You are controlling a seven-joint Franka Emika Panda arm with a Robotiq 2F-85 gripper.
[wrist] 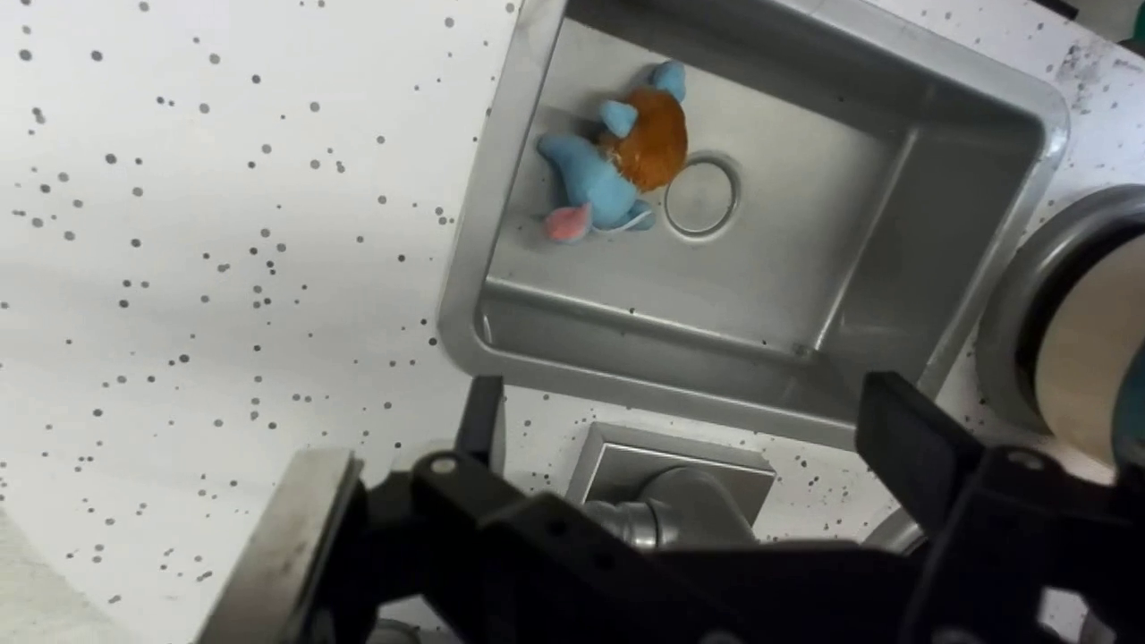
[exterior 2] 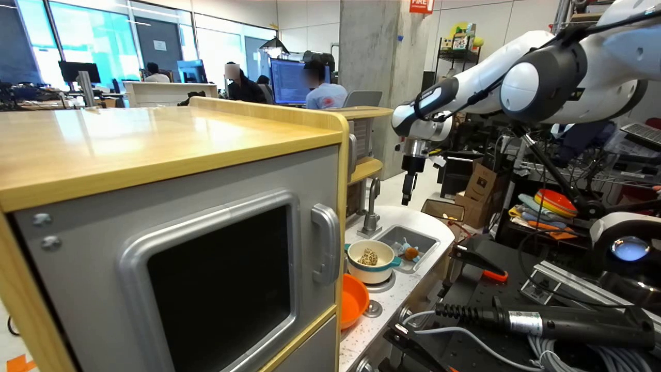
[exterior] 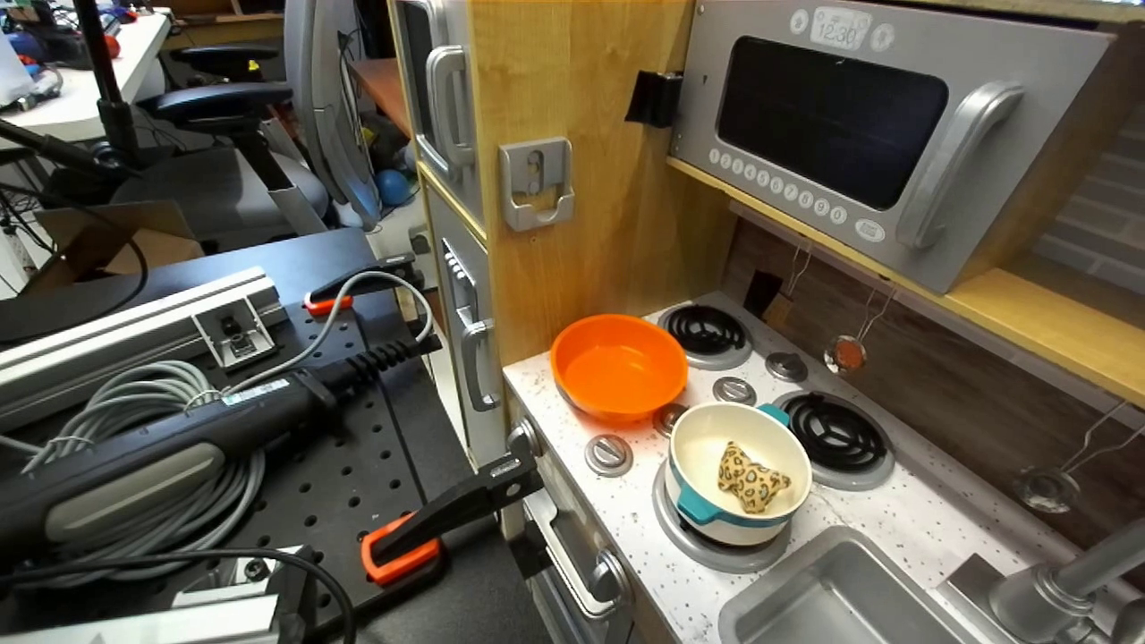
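In the wrist view my gripper stands open, its two dark fingers wide apart with nothing between them. Below it shows the grey sink point(wrist: 751, 413), and in that sink lies a blue plush toy point(wrist: 601, 188) with an orange-brown part, beside the drain. Exterior view 2 has the gripper point(exterior 2: 406, 199) pointing down, well above the counter near the faucet point(exterior 2: 370, 217). A white and teal pot point(exterior: 703, 513) sits on a front burner with a leopard-print cloth piece point(exterior: 751, 478) inside. The orange bowl point(exterior: 620, 370) rests on the counter's left end.
Tall cabinet walls point(exterior: 590, 161) and the microwave point(exterior: 837, 107) border the stove. The faucet stands close behind the sink. Bare speckled counter point(wrist: 236, 215) lies left of the sink in the wrist view. Clamps and a black tool point(exterior: 182, 461) occupy the dark table.
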